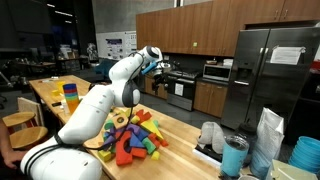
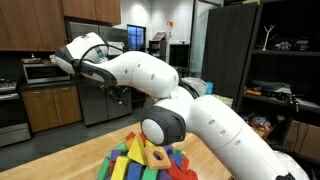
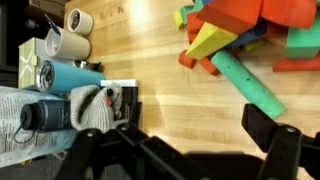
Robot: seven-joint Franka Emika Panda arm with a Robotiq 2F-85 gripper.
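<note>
Seen from the wrist, my gripper stands open above the table, its two dark fingers (image 3: 263,127) wide apart and only bare wood showing between them. A heap of coloured toy blocks (image 1: 130,143) lies on the table near the arm's base. In the wrist view that heap fills the upper right: a green stick (image 3: 247,84), a yellow block (image 3: 209,41) and a red block (image 3: 232,13) show there. From the side, the raised arm (image 2: 150,70) reaches over the table, and the gripper is small and hard to make out.
A blue canister (image 3: 70,77), a white mug (image 3: 68,44) and a grey cloth (image 3: 97,108) stand or lie along the table's edge. A stack of coloured cups (image 1: 71,97) is at the far left. Bare table (image 3: 165,75) lies between cloth and blocks.
</note>
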